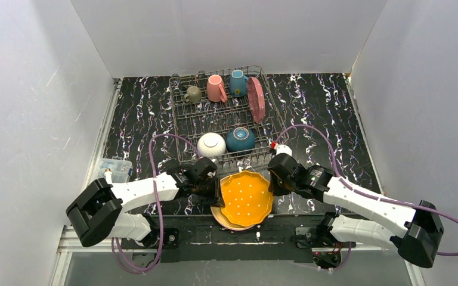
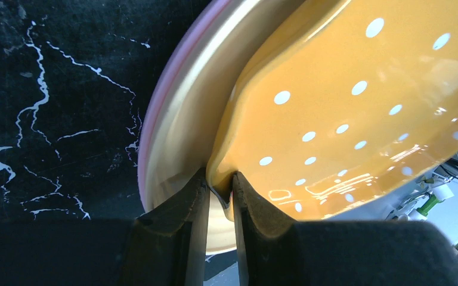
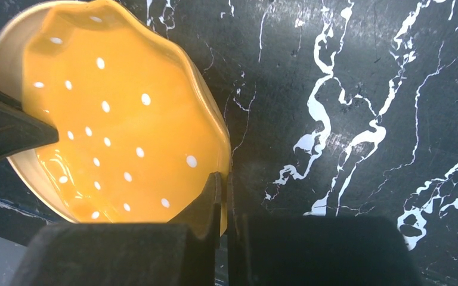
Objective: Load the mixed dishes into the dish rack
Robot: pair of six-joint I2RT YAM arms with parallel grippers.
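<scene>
A yellow scalloped plate with white dots [image 1: 247, 198] lies tilted over a cream plate with a pinkish rim [image 2: 176, 128] at the front edge of the counter. On its right side, my right gripper is shut on the yellow rim. The fingertips of my left gripper stand close on either side of the yellow rim at the left; whether they press on it cannot be told. The wire dish rack [image 1: 185, 122] behind bears a white bowl [image 1: 211, 145], a blue bowl [image 1: 240, 139], a pink plate on edge [image 1: 256, 99] and mugs [image 1: 216, 89].
A clear plastic box [image 1: 118, 169] sits at the left of the black marbled counter. Walls enclose the sides and back. To the right of the rack the counter [image 1: 325, 113] is bare. The rack's middle rows have free slots.
</scene>
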